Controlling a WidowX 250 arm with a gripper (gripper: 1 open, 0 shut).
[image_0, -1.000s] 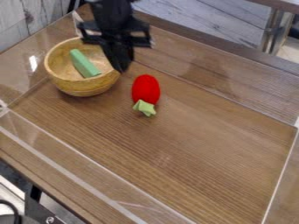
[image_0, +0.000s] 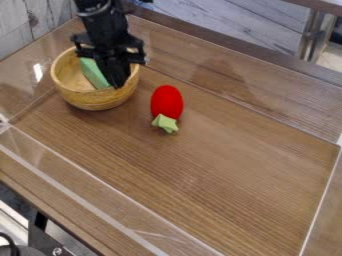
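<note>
My black gripper (image_0: 107, 48) is over the wooden bowl (image_0: 88, 94) at the upper left, its fingertips low at the bowl's upper part, near a pale green elongated object (image_0: 90, 72) lying inside. Its fingers look shut; whether they touch the green object I cannot tell. A red rounded object (image_0: 167, 100) and a small light-green piece (image_0: 166, 123) lie on the table right of the bowl.
The wooden table (image_0: 227, 190) is clear across its right and front. A raised edge runs along the back right, and the bowl stands near the left side.
The gripper has moved leftward and come down lower over the bowl, toward the green object in it.
</note>
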